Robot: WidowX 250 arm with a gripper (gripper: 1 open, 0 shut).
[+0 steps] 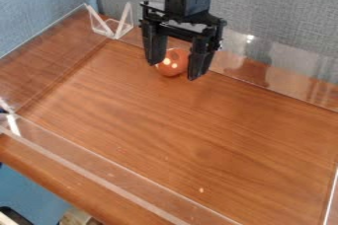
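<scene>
My black gripper [177, 53] hangs near the back of the wooden tray, its two fingers standing open and apart. Behind and partly between them sits a round orange-red object [169, 65] with light spots on the tray floor; whether the fingers touch it I cannot tell.
The wooden floor [199, 150] is clear in the middle and front. Clear low walls [278, 69] edge the tray, with a white bracket [111, 24] at the back left corner. A grey panel stands behind.
</scene>
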